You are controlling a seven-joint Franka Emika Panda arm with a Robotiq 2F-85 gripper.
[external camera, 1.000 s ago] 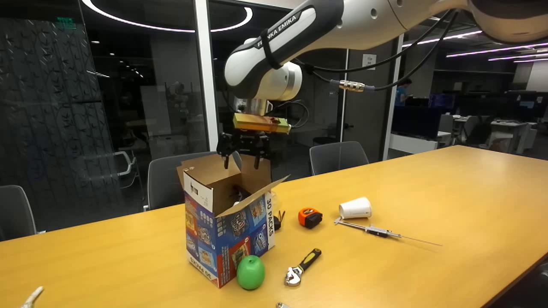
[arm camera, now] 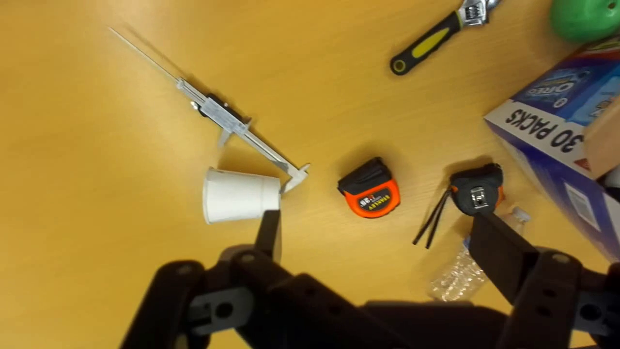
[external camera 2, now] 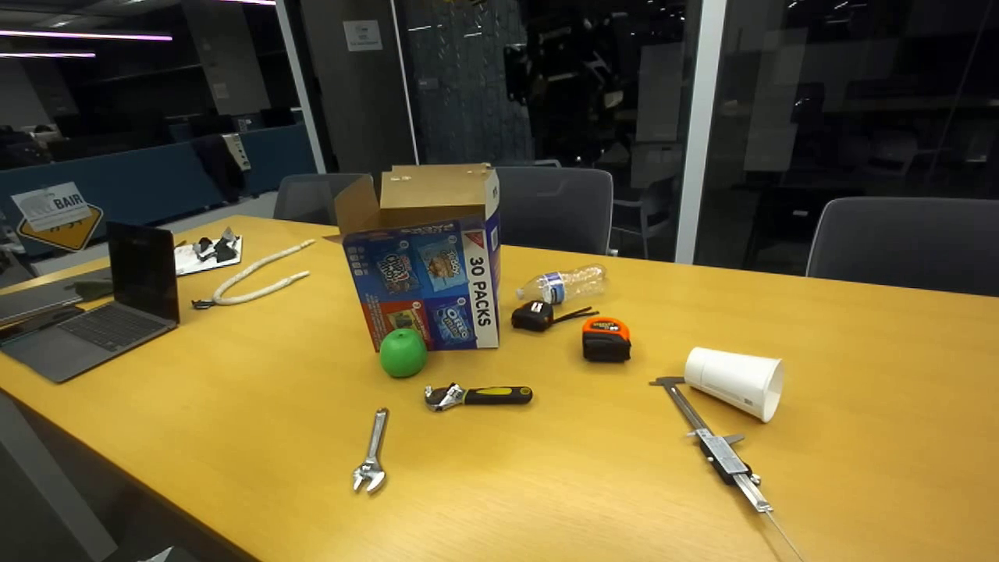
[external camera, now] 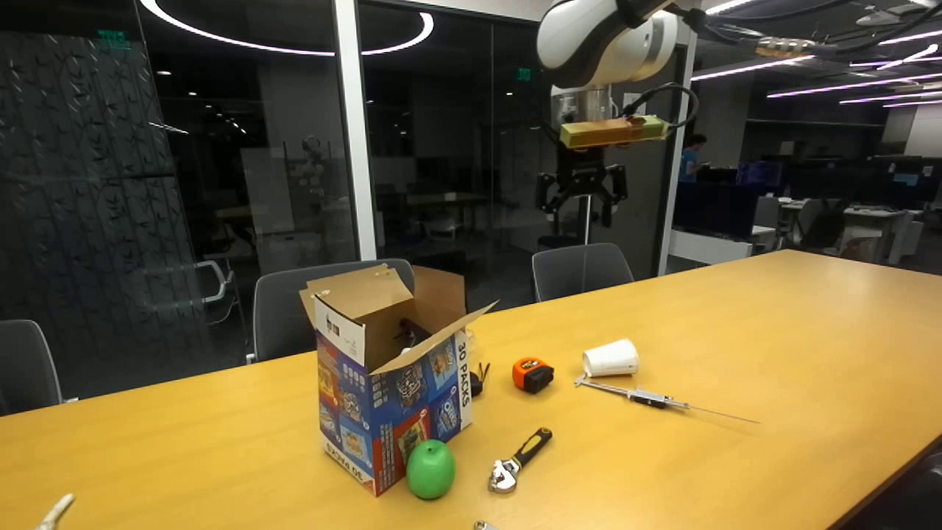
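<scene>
High over the table's far side, my gripper (external camera: pixel 578 212) stands open, nothing between its fingers. In the wrist view the fingers (arm camera: pixel 503 256) spread wide at the bottom, with the table far below. An orange and black tape measure (arm camera: pixel 372 189) lies above the gap between them. A white paper cup (arm camera: pixel 241 196) rests on its side at the left, by the metal caliper (arm camera: pixel 229 121). The open snack box (external camera 2: pixel 426 281) stands upright, and a dark object (external camera: pixel 411 334) shows inside it. A black tape measure (external camera 2: pixel 533 315) and a clear plastic bottle (external camera 2: pixel 567 282) lie beside the box.
A green apple-shaped object (external camera 2: pixel 403 353) sits against the box. Near it lie a black-and-yellow-handled wrench (external camera 2: pixel 478 396) and a plain metal wrench (external camera 2: pixel 372 454). A laptop (external camera 2: pixel 117 304) and a pale looped cord (external camera 2: pixel 245 282) occupy the left. The table's right side is largely clear.
My gripper has moved right and up in exterior view 1, from above the open box to beyond the tape measure and cup. It is open in both frames. The tabletop objects look unmoved.
</scene>
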